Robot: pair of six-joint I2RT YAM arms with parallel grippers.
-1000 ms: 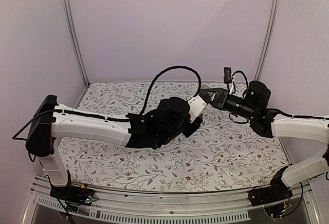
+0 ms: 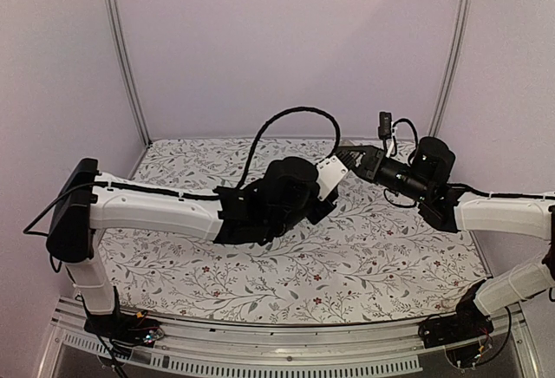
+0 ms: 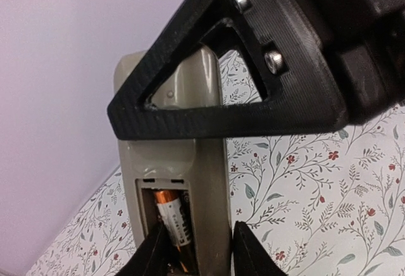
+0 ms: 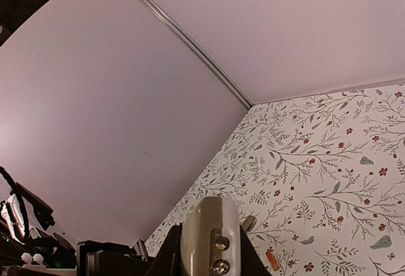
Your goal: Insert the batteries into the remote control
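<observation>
The beige remote control (image 3: 209,225) is held upright by my right gripper (image 2: 355,157), whose black fingers grip it in the left wrist and right wrist views. Its battery compartment faces the left wrist camera, with an orange-and-white battery (image 3: 174,219) lying tilted inside and part of something dark beside it. My left gripper is at the compartment's lower end, its two dark fingertips apart over the remote; whether they touch it I cannot tell. In the top view both grippers meet in the middle, hiding most of the remote.
An orange battery (image 4: 272,259) lies on the floral table top (image 4: 335,187) behind the remote in the right wrist view, with a small pale object (image 4: 250,223) near it. Pink walls surround the table. The front of the table is clear.
My left arm's wrist has risen slightly in the top view. The right arm looks unchanged.
</observation>
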